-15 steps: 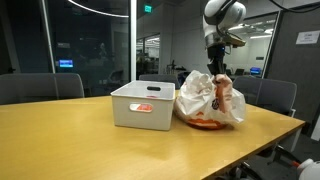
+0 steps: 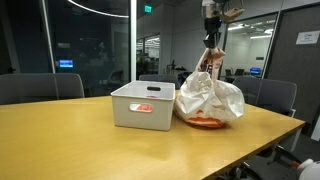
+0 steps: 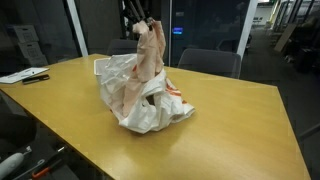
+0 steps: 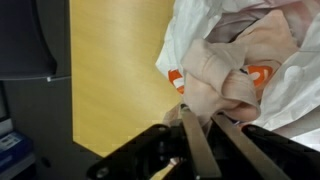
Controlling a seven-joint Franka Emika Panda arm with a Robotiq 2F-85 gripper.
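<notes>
My gripper is shut on a pale pink cloth (image 4: 215,75), whose gathered top sits between the fingers in the wrist view. In exterior view 2 the cloth (image 3: 150,50) hangs below the gripper, stretched upward out of a crumpled white plastic bag (image 3: 150,115). The bag (image 2: 210,100) rests on the table to the right of a white bin in exterior view 1. The cloth's lower part is hidden among the folds of the bag. An orange-red thing (image 2: 207,122) shows at the bag's base.
The white bin (image 2: 143,113) stands on the table left of the bag, its inside mostly unseen. Clear table (image 2: 60,135) spreads to the left. Several dark chairs (image 3: 210,62) line the table's far side. Dark small items (image 3: 35,78) lie at the far left in exterior view 2.
The gripper has risen and shifted slightly left, drawing the cloth upward above the bag. The bin has stayed in place, and the bag remains on the table.
</notes>
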